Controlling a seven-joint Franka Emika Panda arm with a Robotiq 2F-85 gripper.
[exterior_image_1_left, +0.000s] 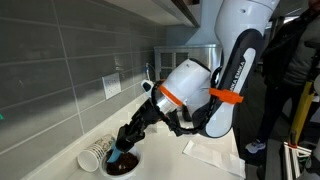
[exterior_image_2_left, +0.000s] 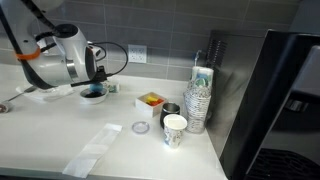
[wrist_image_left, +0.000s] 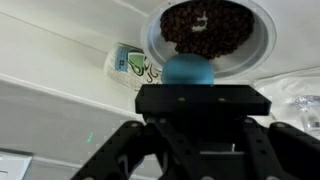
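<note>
In the wrist view a rounded teal-blue object shows just beyond the fingers of my gripper. It overlaps the near rim of a white bowl holding dark brown beans or pellets. Exterior view 1 has the gripper at the bowl, shut on this blue object, which slants down over the bowl's left side. How its handle sits between the fingers is hidden by the dark finger bodies. From the other exterior view, the bowl is below the gripper, near the back of the counter.
A patterned cup lies on its side by the wall, close to the bowl. A box of colourful items, a metal canister, a white cup and a tall container stand farther right. A white cloth lies in front.
</note>
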